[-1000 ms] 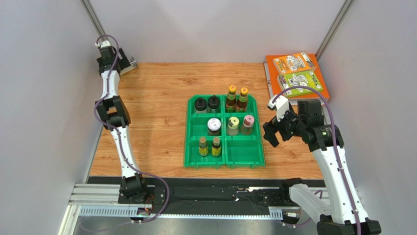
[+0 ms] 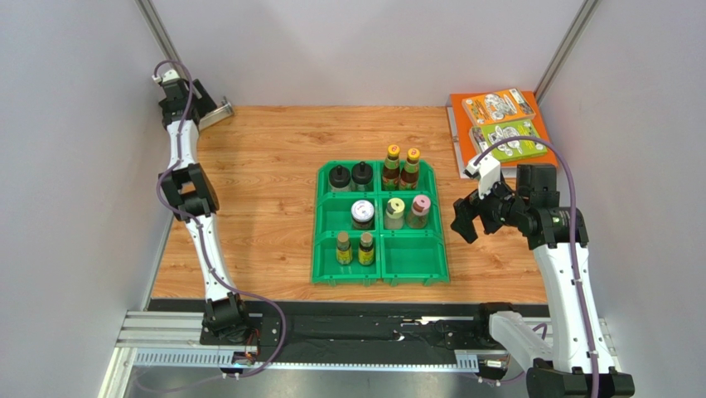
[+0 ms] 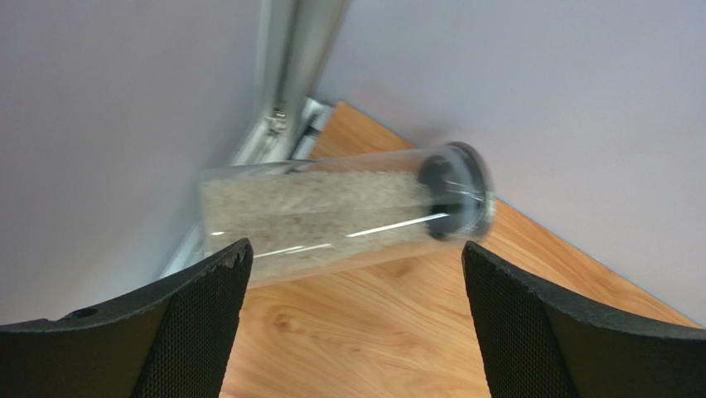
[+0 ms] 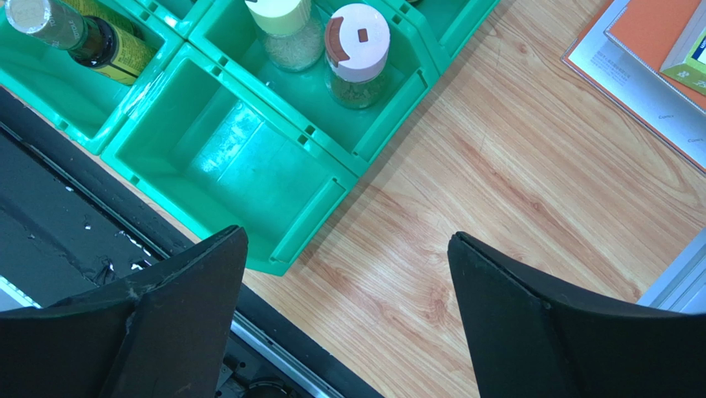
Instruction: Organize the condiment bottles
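A six-compartment green organizer [image 2: 414, 259] holds black-lidded jars [image 2: 339, 179], yellow-capped brown bottles [image 2: 391, 170], a white-lidded jar [image 2: 362, 215], two shaker jars [image 2: 418, 212] and small yellow-labelled bottles [image 2: 365, 252]; its front-right compartment is empty. A clear cylinder [image 3: 323, 211] with pale contents and a dark end lies at the back-left corner, between and beyond the open fingers of my left gripper. My right gripper stands open above bare table right of the organizer, nothing between its fingers.
Orange and green boxes [image 2: 505, 140] sit at the back right on an orange folder. Walls close in on both sides and behind. Wooden table [image 2: 261, 157] is clear left of the organizer.
My left gripper has moved slightly left toward the corner cylinder, most of it earlier in the second. My right gripper has shifted slightly right and toward the back.
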